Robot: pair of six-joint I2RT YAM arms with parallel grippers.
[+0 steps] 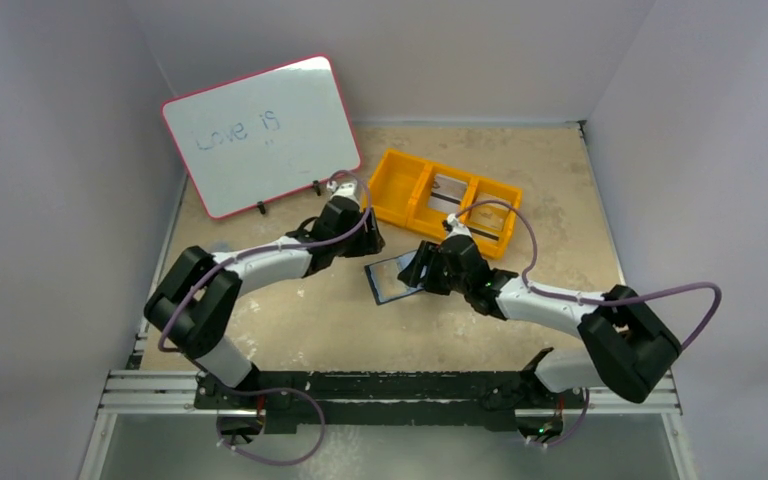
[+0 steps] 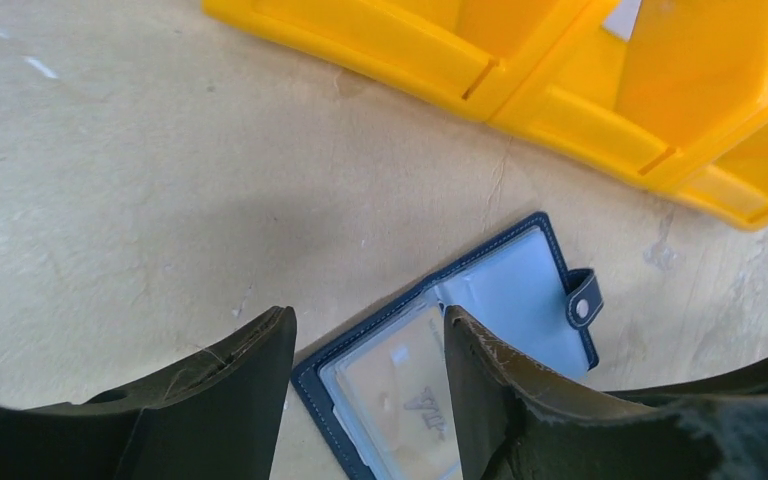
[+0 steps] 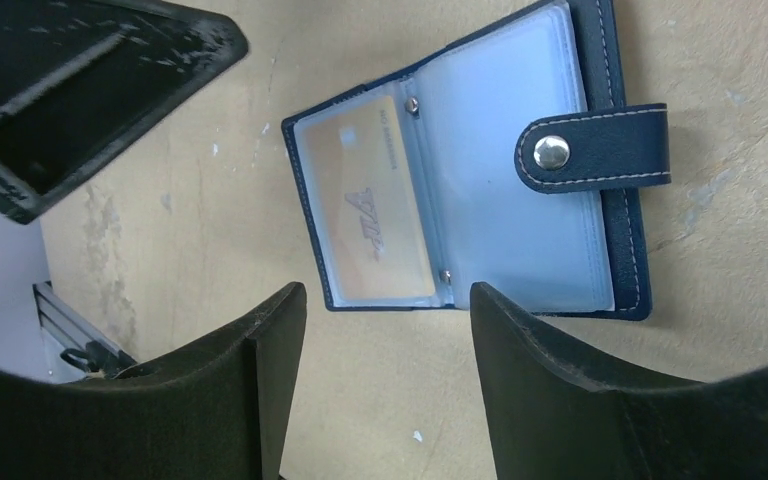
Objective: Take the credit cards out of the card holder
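The card holder (image 3: pixel 515 230) lies open on the table, dark blue with clear sleeves and a snap strap (image 3: pixel 610 140). A pale card (image 3: pixel 355 225) shows in one sleeve; in the top view the holder (image 1: pixel 385 285) is partly under my right gripper. My right gripper is open over the holder's edge, nothing between its fingers. My left gripper is open, above and beside the holder, just back-left of it in the top view, also empty.
A yellow three-compartment tray (image 1: pixel 395 180) with flat items in two compartments stands behind the holder. A whiteboard (image 1: pixel 260 135) stands at the back left. The front table area is mostly clear.
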